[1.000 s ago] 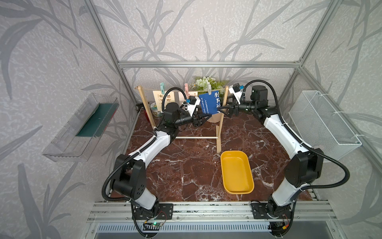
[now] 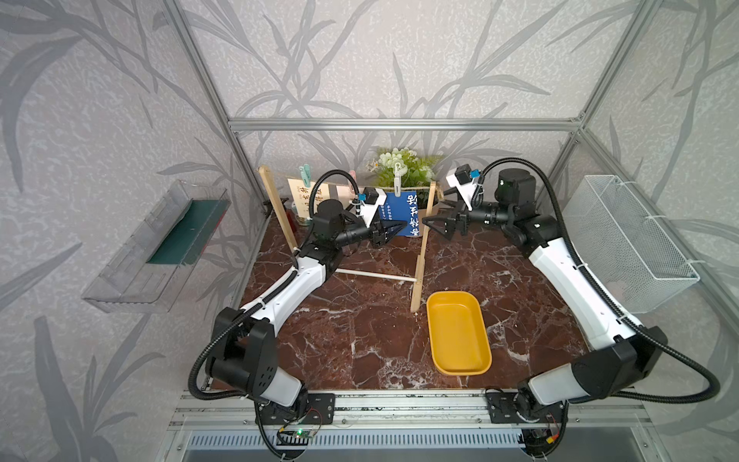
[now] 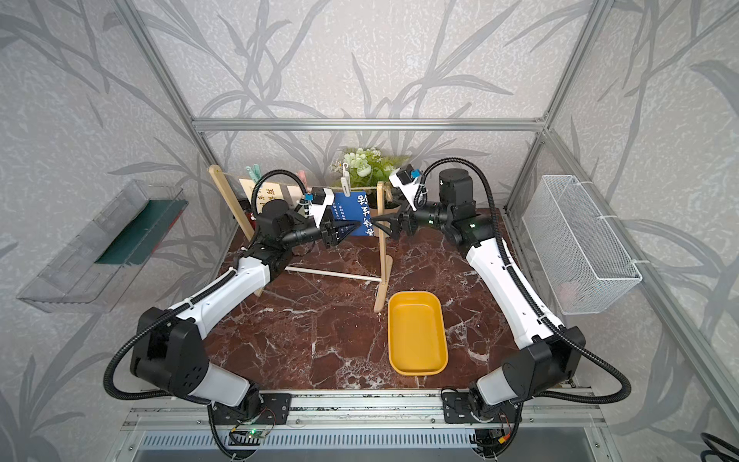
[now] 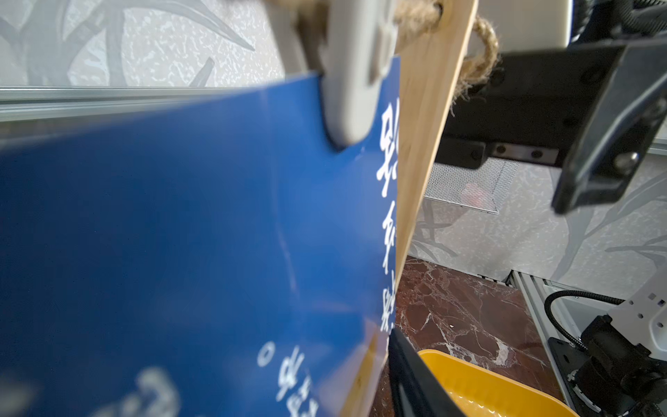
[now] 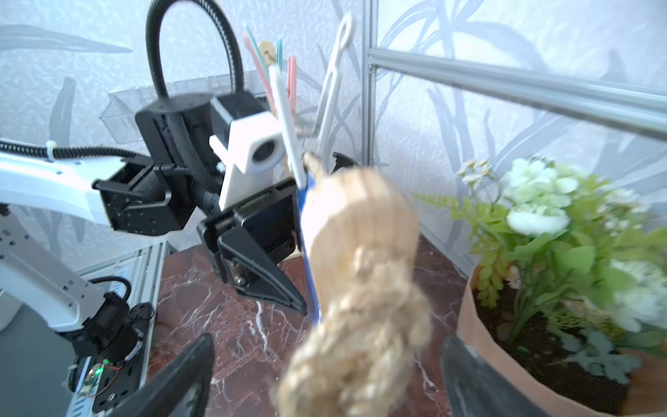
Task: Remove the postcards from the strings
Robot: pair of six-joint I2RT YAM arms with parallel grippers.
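A blue postcard [image 2: 396, 209] with white writing hangs from the string by a white clip [image 2: 397, 181], beside the stand's right post [image 3: 381, 246]. Further left hangs a cream postcard [image 2: 302, 201] under a green clip [image 2: 305, 175]. My left gripper [image 2: 398, 229] is open in front of the blue card; one finger [image 4: 417, 378] shows in its wrist view, the other is hidden behind the card. My right gripper [image 2: 431, 215] stands open at the right post, its fingers [image 5: 186, 378] spread either side of the knotted rope [image 5: 357, 340]. I cannot tell whether they touch it.
A yellow tray [image 2: 459, 294] stands empty in front of the stand. A potted plant [image 5: 549, 229] is close behind. Wire baskets hang on the left [image 2: 165, 238] and right [image 2: 639, 231] walls. Marble table [image 2: 369, 331] at front centre is clear.
The stand has shifted toward the front and slightly left, its cards hanging lower in view. The left arm barely moved.
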